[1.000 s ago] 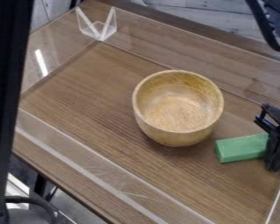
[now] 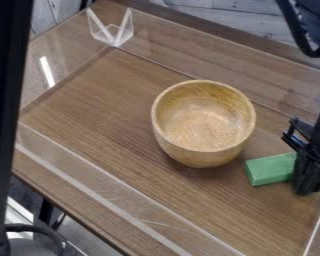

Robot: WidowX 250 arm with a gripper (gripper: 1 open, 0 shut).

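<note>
A wooden bowl (image 2: 203,120) sits on the brown table, right of centre. Right of and below it lies a green block (image 2: 270,170). My black gripper (image 2: 304,176) is at the right edge, low over the block's right end, partly cut off by the frame. Its fingers are dark and crowded together, and I cannot make out whether anything is between them.
A clear folded plastic piece (image 2: 111,29) stands at the far back left. The table (image 2: 96,110) is mostly bare left of the bowl. Dark structures run along the left edge.
The gripper has shifted slightly left and up over the green block's right end. The bowl and block look unmoved.
</note>
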